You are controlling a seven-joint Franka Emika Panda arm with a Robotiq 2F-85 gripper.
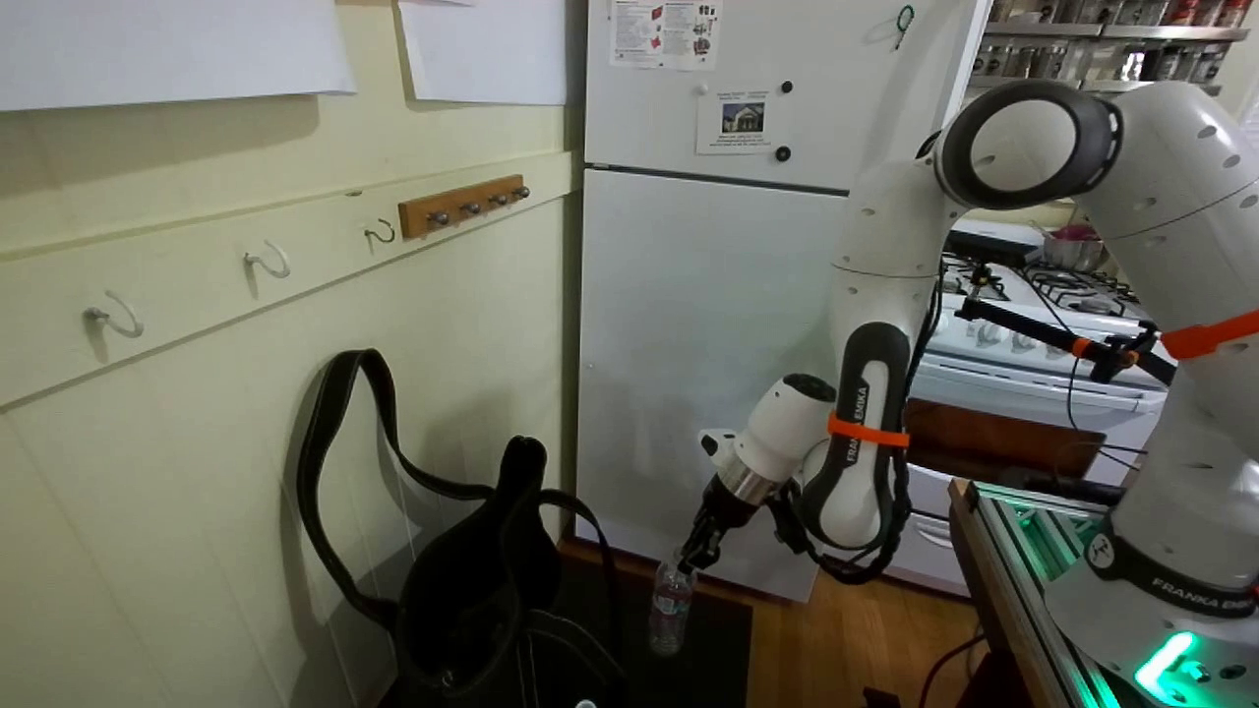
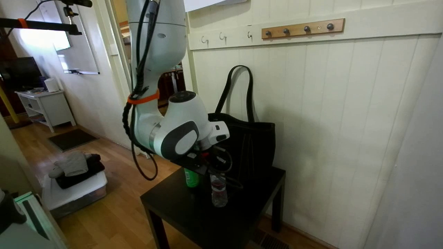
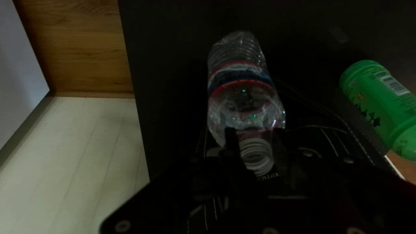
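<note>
A clear plastic bottle (image 1: 669, 610) with a red and blue label is upright, or nearly so, over the black table (image 1: 722, 643), near the tote bag. My gripper (image 1: 692, 560) is shut on its neck from above. In the wrist view the bottle (image 3: 243, 93) runs away from the dark fingers (image 3: 232, 140), its open mouth between them. Exterior view 2 has the bottle (image 2: 218, 191) low at the tabletop; whether its base touches is hard to tell. The black tote bag (image 2: 259, 145) stands against the wall, handles up, its opening showing in exterior view 1.
A green bottle (image 3: 380, 107) stands on the table close by, partly hidden behind the arm in exterior view 2. The fridge (image 1: 696, 354) and the panelled wall (image 2: 332, 124) bound the space. Bare tabletop (image 2: 178, 207) lies at the table's front.
</note>
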